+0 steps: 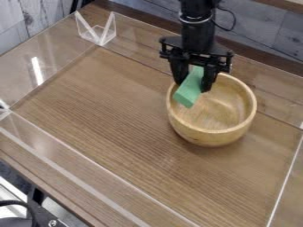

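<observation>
The black gripper (194, 64) reaches down from the top centre, shut on a green object (190, 88), which it holds tilted over the left part of a round, tan bowl (215, 131). The gripper's fingertips are partly hidden behind the green object and hard to make out.
The wooden table (95, 124) has a wide clear area to the left and in front. A clear plastic item (97, 32) stands at the back left. A grey wall runs along the back, and a black cable lies at the lower left.
</observation>
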